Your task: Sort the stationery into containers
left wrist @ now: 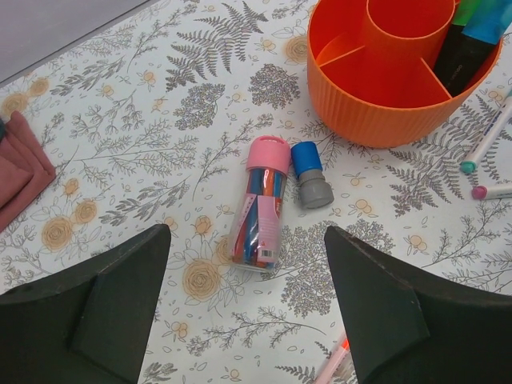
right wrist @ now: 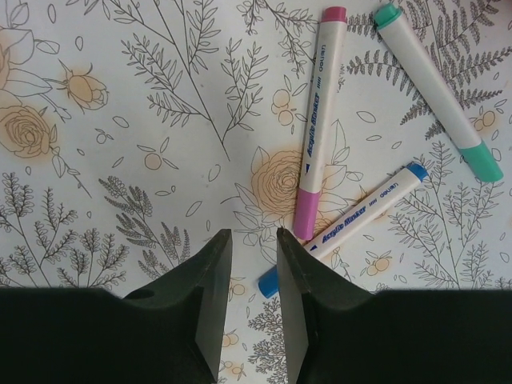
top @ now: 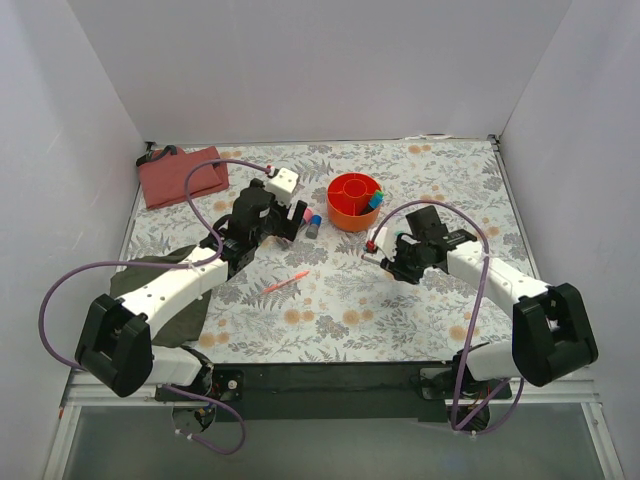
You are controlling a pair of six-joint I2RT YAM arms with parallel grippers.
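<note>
The orange round organizer (top: 348, 222) has several compartments, with green- and blue-ended items (left wrist: 484, 24) in the right one. In the left wrist view a pink-capped tube of coloured sticks (left wrist: 260, 212) lies beside a blue-and-grey piece (left wrist: 316, 190). My left gripper is open above the tube, holding nothing. A pink marker (right wrist: 320, 116), a green marker (right wrist: 436, 88) and a blue marker (right wrist: 366, 211) lie in the right wrist view. My right gripper is partly open, a narrow gap between its fingers, near the blue marker's lower end.
An orange stick (top: 286, 282) lies alone mid-table. Red folded cloth (top: 180, 178) sits at the back left, dark cloth (top: 180, 322) beneath the left arm. The table's front middle is clear.
</note>
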